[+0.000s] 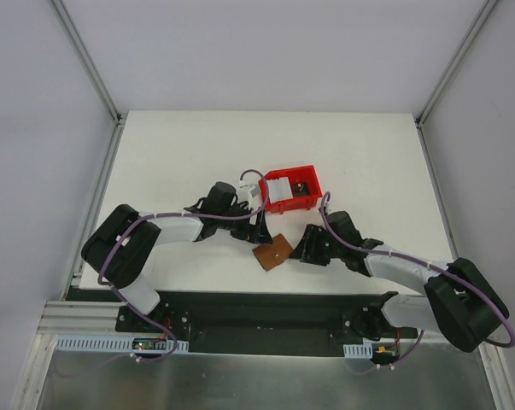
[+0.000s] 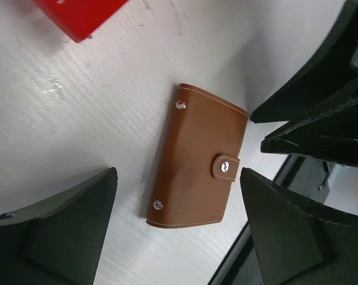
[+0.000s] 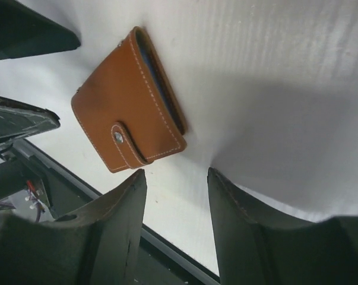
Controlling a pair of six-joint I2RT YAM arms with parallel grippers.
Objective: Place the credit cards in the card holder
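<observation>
A brown leather card holder (image 1: 273,253) with a snap strap lies closed, strap side up, on the white table, turned at a slant between my two grippers. My left gripper stands open over its left side, the fingers apart and nothing held between them. To the right of the holder, my right gripper is open too, with only bare table between its fingertips. In the right wrist view a dark gap shows along one edge of the holder (image 3: 128,107). I cannot make out any credit card for certain.
Behind the holder stands a red box (image 1: 289,190) holding a white item (image 1: 278,189) and something dark. In both wrist views the opposite gripper's black fingers come close. The table's front edge is near; its back and sides are clear.
</observation>
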